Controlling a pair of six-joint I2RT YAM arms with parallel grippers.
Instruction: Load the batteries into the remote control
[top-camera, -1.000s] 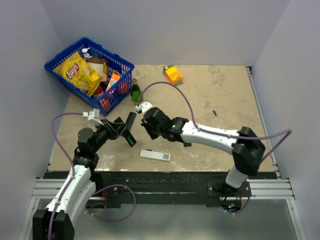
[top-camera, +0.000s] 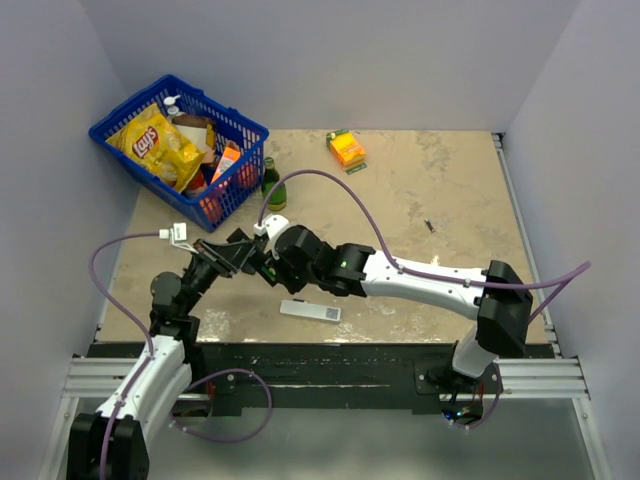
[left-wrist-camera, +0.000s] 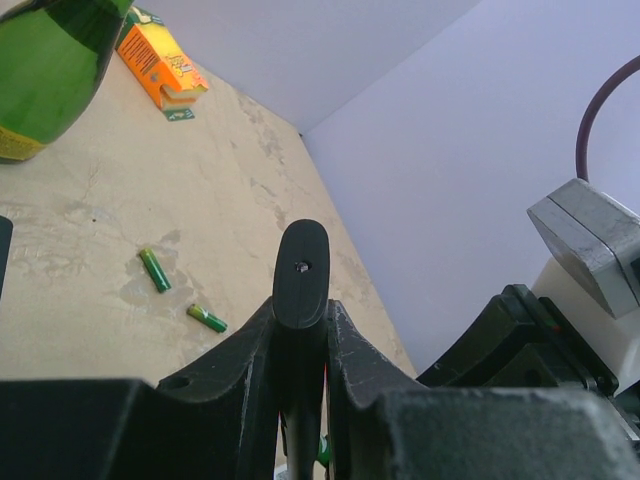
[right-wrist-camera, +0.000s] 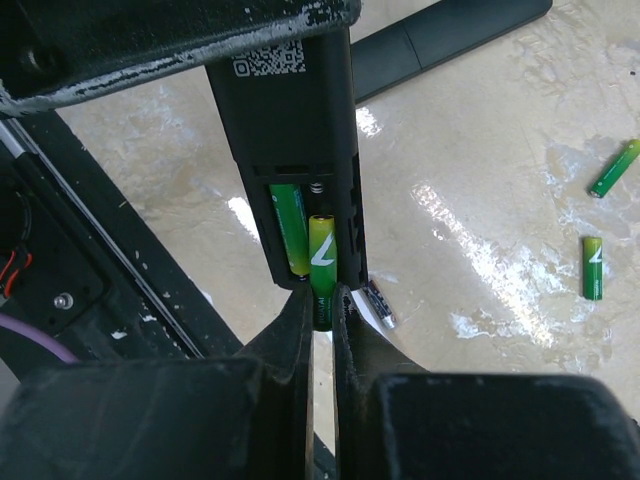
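In the left wrist view my left gripper is shut on the black remote (left-wrist-camera: 301, 270), seen end-on. The right wrist view shows the remote's open compartment (right-wrist-camera: 352, 220) with one green battery (right-wrist-camera: 288, 225) lying in its left slot. My right gripper is shut on a second battery (right-wrist-camera: 322, 255), held at the right slot; whether it is seated I cannot tell. In the top view both grippers meet left of the middle. Two loose green batteries (right-wrist-camera: 592, 268) (right-wrist-camera: 613, 170) lie on the table.
A blue basket (top-camera: 130, 165) of goods stands at back left, beside a green bottle (top-camera: 274, 195). An orange box (top-camera: 347, 150) lies at the back. A white remote (top-camera: 310, 310) lies near the front edge. The table's right part is mostly clear.
Over the last second my right arm has moved left and toward the front, up to the remote in my left gripper.
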